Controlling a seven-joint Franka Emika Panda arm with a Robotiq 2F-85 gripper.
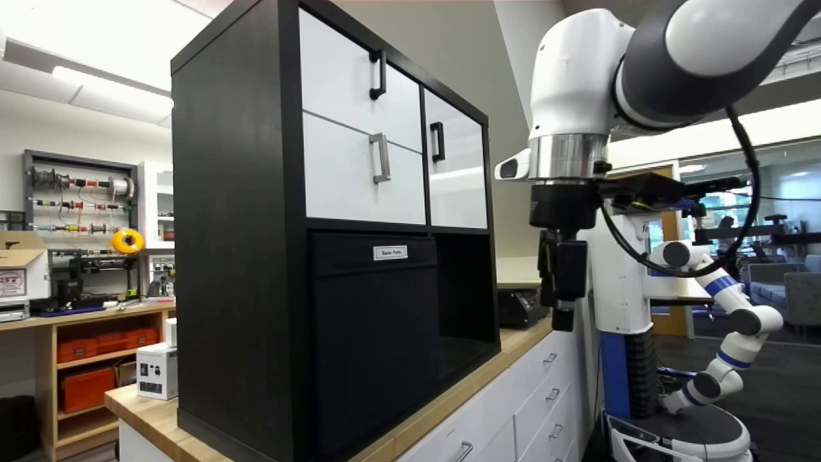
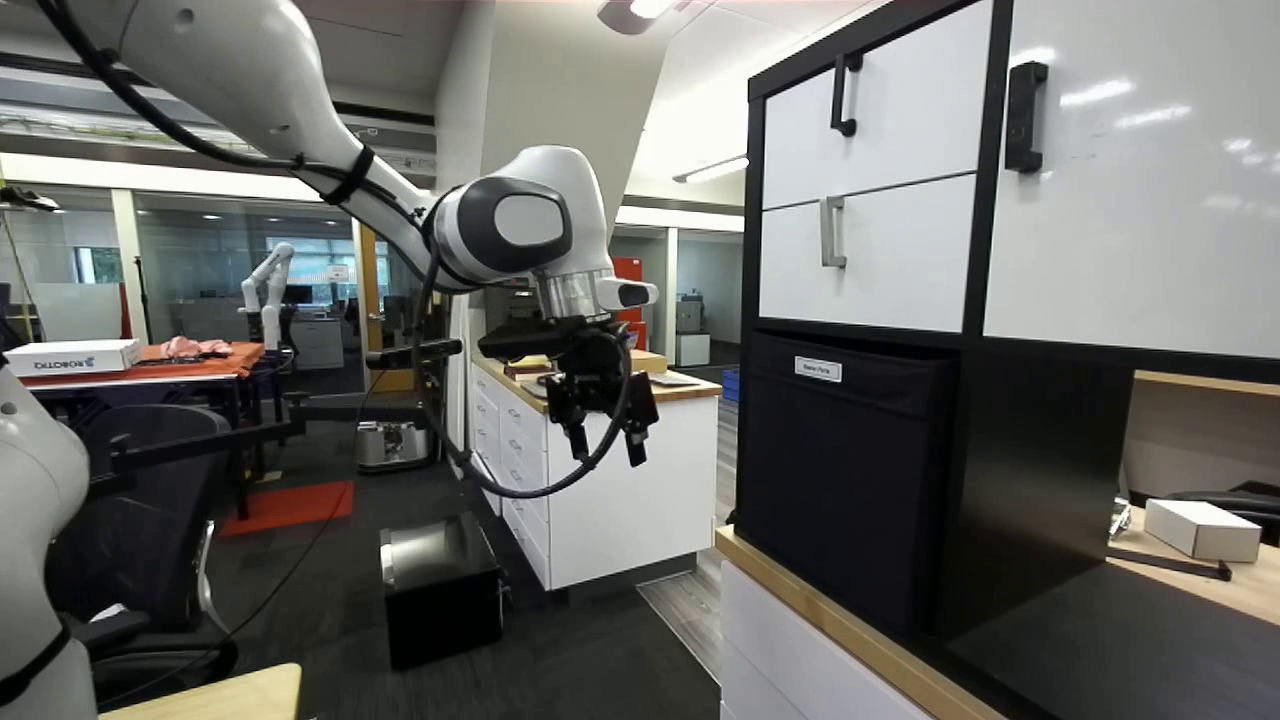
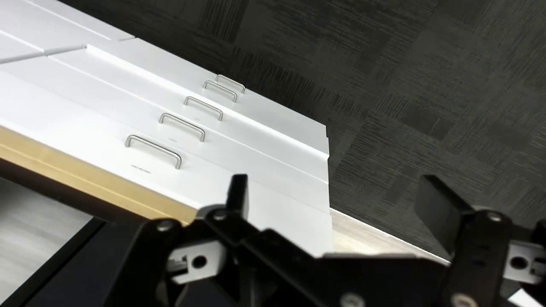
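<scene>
My gripper hangs fingers-down in the air, in front of the dark shelf unit and apart from it. In the wrist view its two fingers stand wide apart, with nothing between them. The unit's upper left holds two white drawers, the upper one with a black handle and the lower one with a grey handle. Both look closed. Right of them in exterior view 1 is a closed white door with a black handle. A labelled black fabric bin fills the cubby below the drawers.
The wooden counter edge runs above white base drawers with metal handles. The cubby beside the bin is open. Another robot stands on the floor behind my arm. Open air surrounds the gripper.
</scene>
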